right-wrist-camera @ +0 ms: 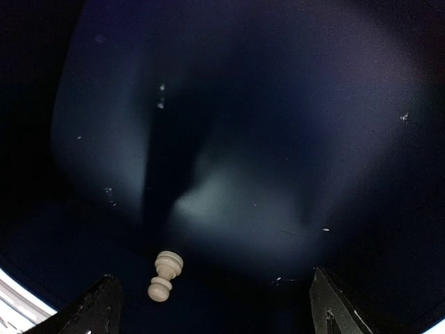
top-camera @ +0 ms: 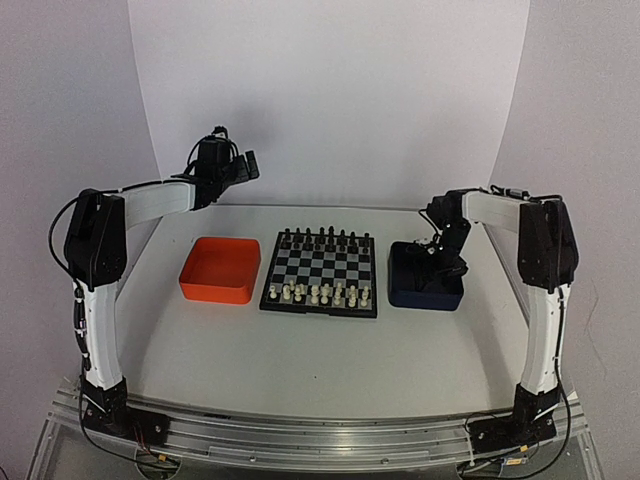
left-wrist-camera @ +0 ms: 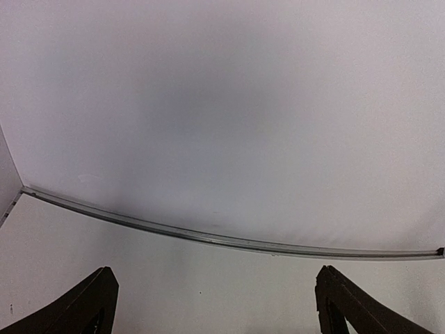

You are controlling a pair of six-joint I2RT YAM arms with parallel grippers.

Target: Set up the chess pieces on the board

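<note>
The chess board (top-camera: 320, 264) lies mid-table, with dark pieces (top-camera: 326, 239) along its far side and white pieces (top-camera: 318, 294) along its near side. In the right wrist view, one white piece (right-wrist-camera: 166, 275) lies on its side in the dark blue box (top-camera: 426, 301). My right gripper is inside that box, open, its fingers wide apart; the piece shows closer to the left-hand finger (right-wrist-camera: 101, 306). High above the table at the back left, my left gripper is open and empty, facing the back wall.
An orange box (top-camera: 217, 294) stands left of the board and looks empty. The walls of the blue box surround my right gripper. In front of the board the table (top-camera: 315, 360) is clear.
</note>
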